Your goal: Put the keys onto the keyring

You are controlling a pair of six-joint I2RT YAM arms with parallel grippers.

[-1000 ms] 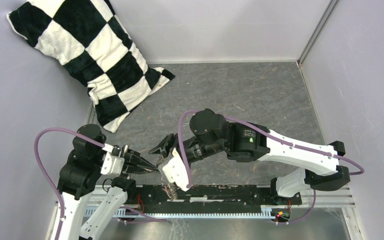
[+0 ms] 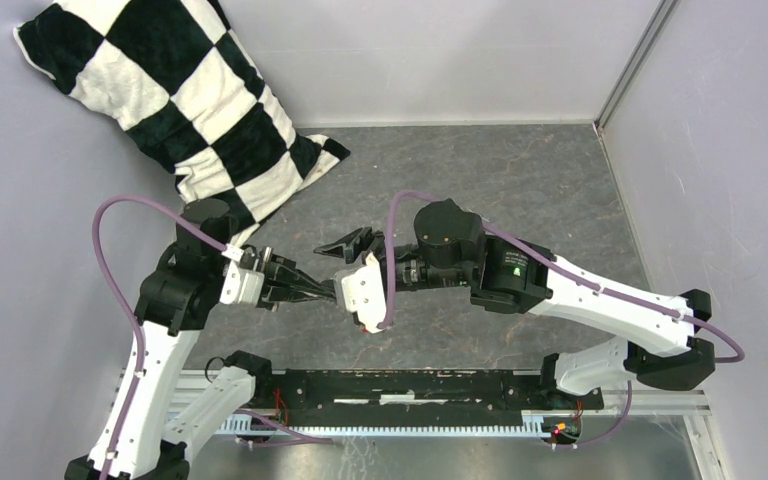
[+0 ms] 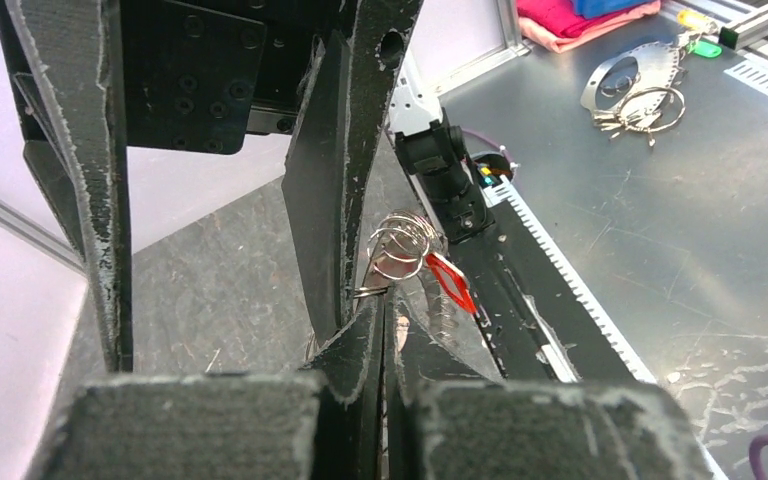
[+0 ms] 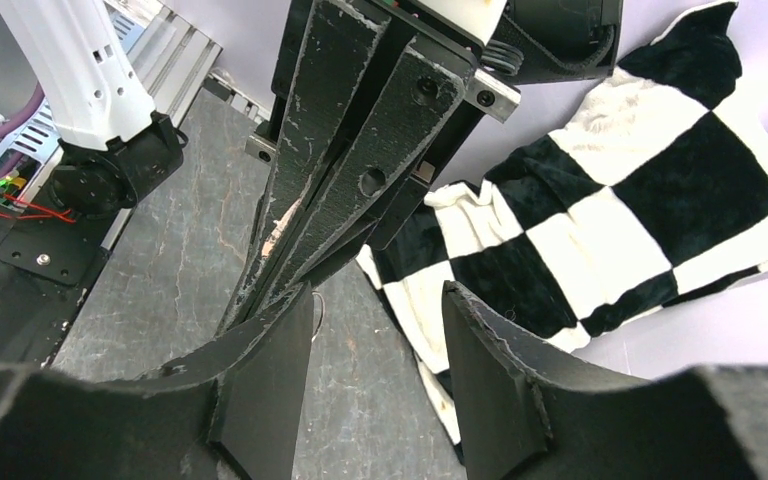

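Note:
My left gripper is shut, and a bunch of metal rings (image 3: 401,243) with a red clip (image 3: 450,281) sits at its fingertips. A thin wire ring seems to pass between those tips. Beside them, my right gripper stands open, its pads apart and nothing gripped. In the right wrist view the left gripper's fingers (image 4: 290,225) reach in beside the right's left finger, with a sliver of ring (image 4: 318,315) showing. From the top, the right gripper's white housing covers most of the bunch. I cannot make out single keys.
A black-and-white checkered cloth (image 2: 210,100) lies at the back left. Over the front rail, a metal piece with another ring of small parts (image 3: 650,105) lies on the table. The grey floor (image 2: 460,170) behind the arms is clear.
Both arms have shifted right, the left also away from the front rail. The right wrist has levelled. The bunch that hung below the grippers is now mostly hidden from the top.

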